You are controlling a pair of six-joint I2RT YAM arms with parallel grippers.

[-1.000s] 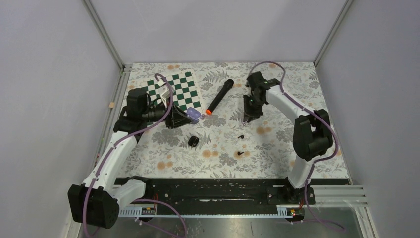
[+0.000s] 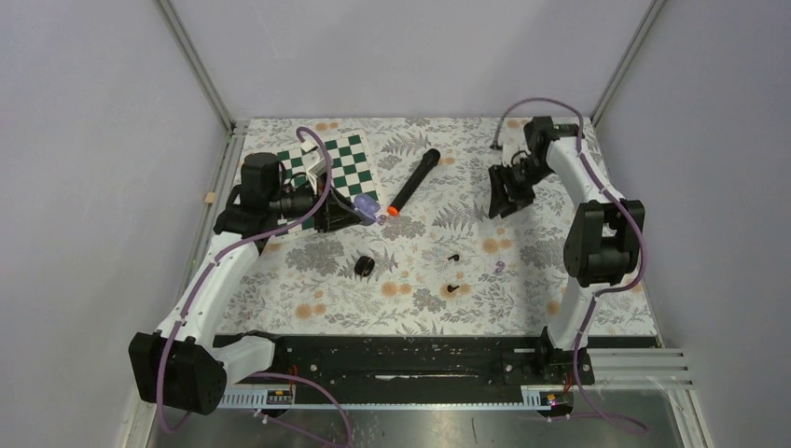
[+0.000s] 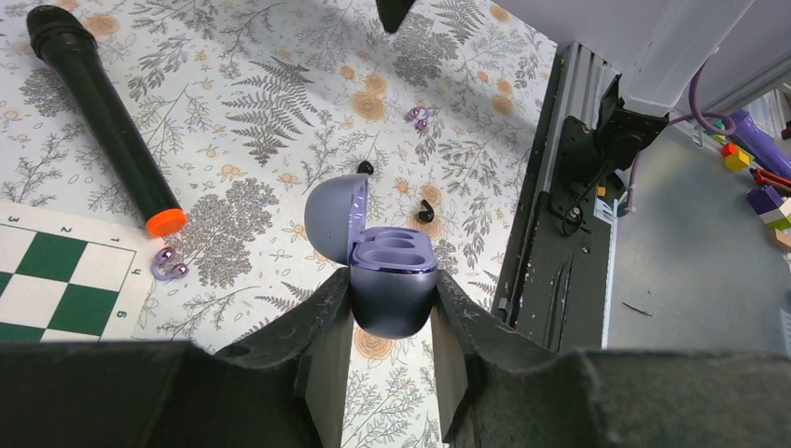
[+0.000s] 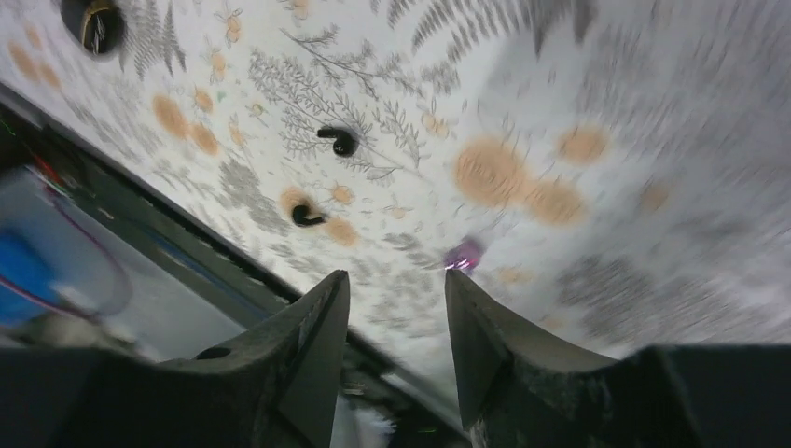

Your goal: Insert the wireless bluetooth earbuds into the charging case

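Note:
My left gripper is shut on the open lilac charging case [image 3: 392, 280], raised at centre-left in the top view [image 2: 366, 207]. Purple earbuds lie beside the checkered board; another purple pair [image 2: 499, 268] lies at the right, seen blurred below my right gripper in the right wrist view [image 4: 464, 257]. Two small black earbuds [image 4: 338, 141] [image 4: 306, 214] lie apart on the mat. My right gripper is open above the mat, nothing between its fingers.
A black microphone [image 2: 416, 177] with an orange end lies at back centre. A checkered board [image 2: 350, 154] is at back left. A black case-like object [image 2: 365, 266] sits front left. The right part of the mat is mostly clear.
My right gripper went right, leaving purple earbuds on the mat. The left arm shifted slightly.

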